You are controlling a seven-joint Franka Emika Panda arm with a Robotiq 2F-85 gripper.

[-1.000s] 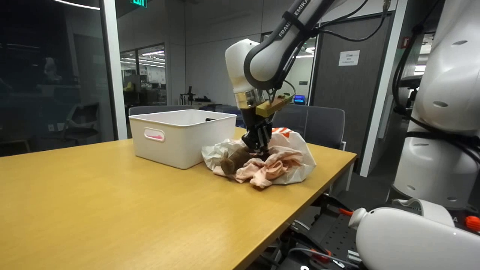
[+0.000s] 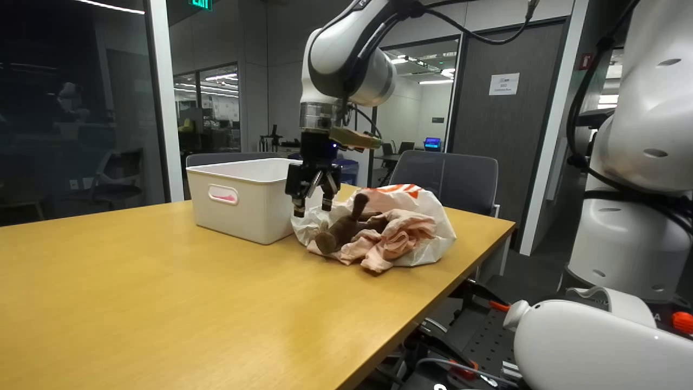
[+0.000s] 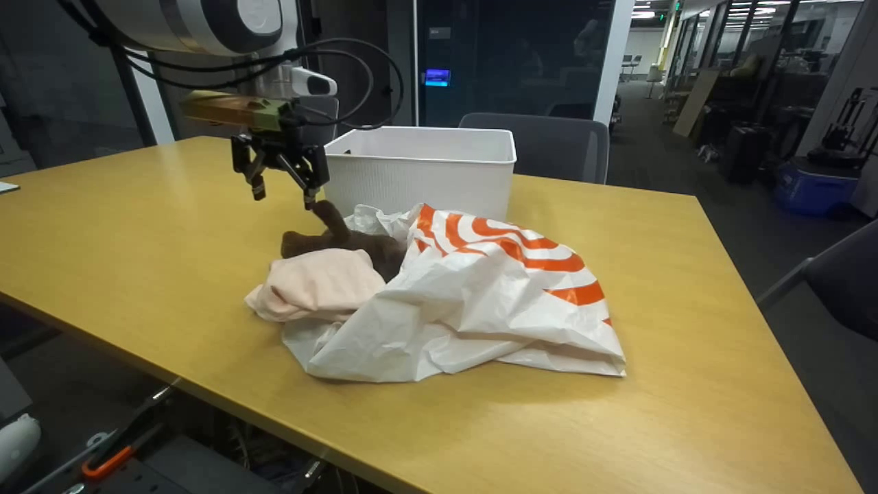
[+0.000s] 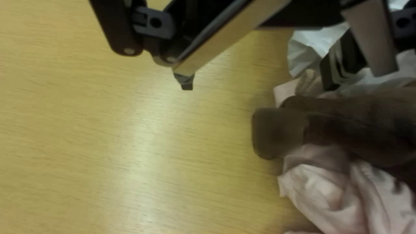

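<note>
A brown plush-like object (image 2: pixel 341 233) lies on a pink cloth (image 2: pixel 406 234) at the mouth of a white plastic bag (image 2: pixel 443 237) with orange print. One brown limb sticks upward from it. My gripper (image 2: pixel 313 208) hangs open and empty, pointing down, just left of the brown object and above it. In exterior view 2 the gripper (image 3: pixel 285 197) is up and to the left of the brown object (image 3: pixel 378 250). The wrist view shows bare table below the spread fingers, with the brown object (image 4: pixel 279 132) and pink cloth (image 4: pixel 323 191) to the right.
A white bin (image 2: pixel 250 205) stands close behind the bag, with something pink visible through its handle slot. Its inside is mostly hidden. Much of the wooden table (image 2: pixel 162 292) is clear, and its edge (image 2: pixel 448 289) runs near the bag.
The gripper has risen from the brown object and moved left in exterior view 1, now hanging more upright. A brown limb now stands up where the gripper was.
</note>
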